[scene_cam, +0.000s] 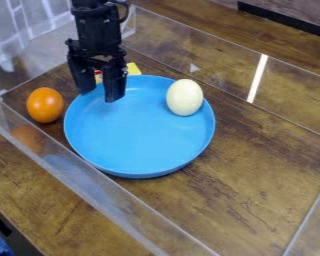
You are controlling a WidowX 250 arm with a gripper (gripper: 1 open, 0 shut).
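My black gripper [96,80] hangs at the upper left, over the back-left rim of a blue plate [136,140], its fingers apart and pointing down. Partly hidden behind it is a small yellow object [132,69] with some red on it. A white egg-shaped object [186,98] sits on the right side of the plate. An orange egg-shaped object [45,104] lies on the wooden table, left of the plate.
Clear plastic walls run along the left and lower left of the view. Bare wooden table [256,170] fills the right side, with a thin white strip [258,75] at the upper right.
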